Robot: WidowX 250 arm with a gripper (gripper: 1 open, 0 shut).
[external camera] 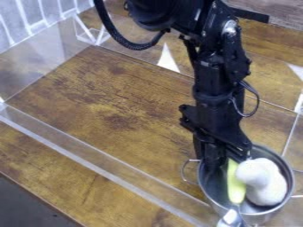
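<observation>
My black gripper (218,158) reaches down into a metal pot (281,209) at the lower right; its fingertips are partly hidden by the pot's contents, and it looks shut. In the pot, beside the fingers, are a white rounded object (265,182) and a pale yellow-green long object (236,186). A silvery piece at the pot's front, near the bottom edge, is too small to identify.
The wooden table (101,115) is clear across the left and middle. Clear plastic barriers run along its edges, with a white rack (24,22) at the upper left.
</observation>
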